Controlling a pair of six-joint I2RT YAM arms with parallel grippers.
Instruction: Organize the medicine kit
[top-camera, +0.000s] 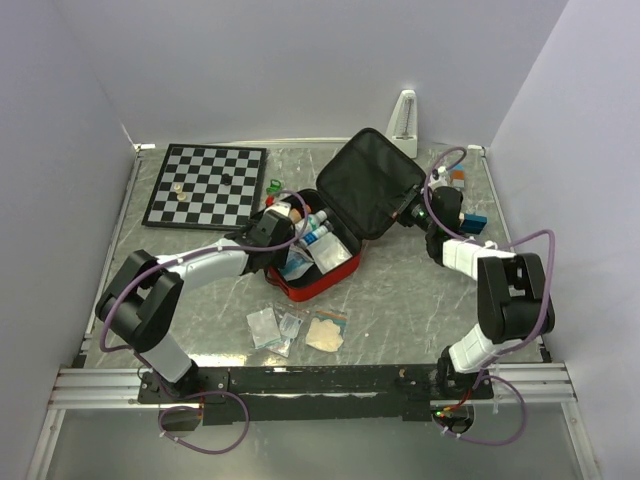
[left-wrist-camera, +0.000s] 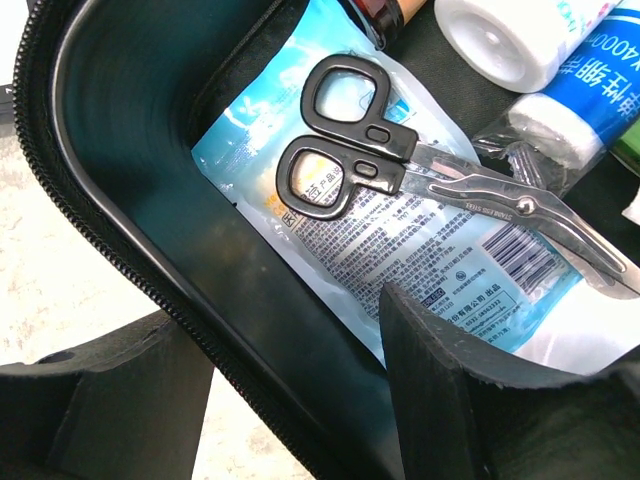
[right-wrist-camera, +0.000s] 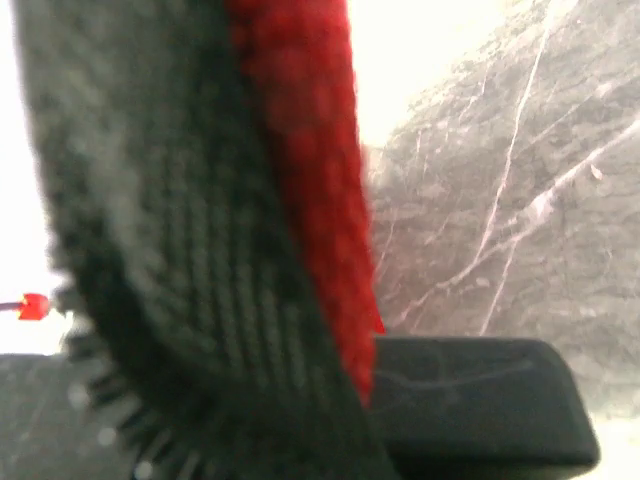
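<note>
The red and black medicine kit (top-camera: 322, 282) stands in the middle of the table with its lid (top-camera: 362, 178) raised at a slant. My right gripper (top-camera: 403, 208) is shut on the lid's edge; close up, the dark fabric rim (right-wrist-camera: 190, 230) with its red band crosses the finger (right-wrist-camera: 480, 400). At the kit's left wall my left gripper is open, one finger outside the wall and one inside, the wall between them. Inside lie black-handled scissors (left-wrist-camera: 350, 180) on a blue-white packet (left-wrist-camera: 440, 255), a white bottle (left-wrist-camera: 500, 40) and a blue-labelled roll (left-wrist-camera: 590, 85).
Several clear bags (top-camera: 325, 331) lie in front of the kit. A chessboard (top-camera: 205, 185) fills the back left, a white metronome (top-camera: 402, 125) stands behind the lid, and a blue box (top-camera: 474, 224) sits beside the right arm. Front right is clear table.
</note>
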